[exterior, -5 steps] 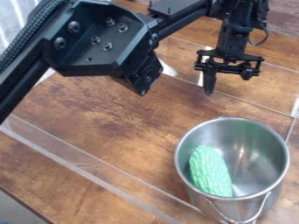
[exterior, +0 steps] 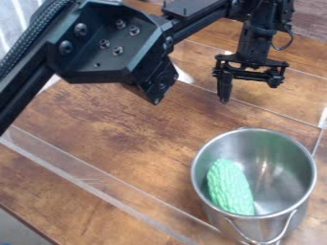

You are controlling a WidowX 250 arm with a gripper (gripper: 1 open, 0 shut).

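My gripper (exterior: 250, 78) hangs at the upper right, its black fingers open over the wooden table, with nothing seen between them. Toward the bottom right stands a steel pot (exterior: 289, 160) with a wire handle. Inside it lies a green, ridged, oblong object (exterior: 230, 187). The gripper is above the pot in the picture, apart from it.
The wooden table (exterior: 102, 153) is bare across the left and middle, crossed by strips of pale tape. A large black arm structure (exterior: 102, 53) fills the upper left and hides the table behind it.
My gripper has shifted very slightly since a second ago. The pot and the green object stay where they were.
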